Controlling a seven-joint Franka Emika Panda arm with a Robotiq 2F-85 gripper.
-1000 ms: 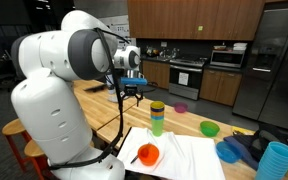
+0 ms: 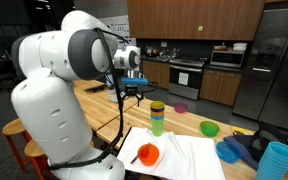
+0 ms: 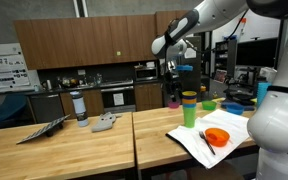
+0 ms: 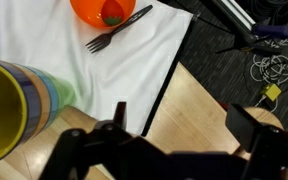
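High over the wooden table, my gripper (image 2: 132,92) points down, open and empty. In the wrist view its dark fingers (image 4: 110,140) stand wide apart at the bottom. A tall stack of coloured cups (image 2: 157,118), yellow on top and green at the base, stands upright to the right of the gripper in exterior view 1. An orange bowl (image 2: 148,154) with a red item in it rests on the white cloth (image 4: 131,70). Beside the bowl lies a black fork (image 4: 119,30).
Across the table are a green bowl (image 2: 210,129), a pink bowl (image 2: 180,107), a blue bowl (image 2: 229,151) and a light blue cup (image 2: 275,160). A grey object (image 3: 104,122) and a blue-and-white canister (image 3: 79,108) stand further off. The table's left stretch is largely bare.
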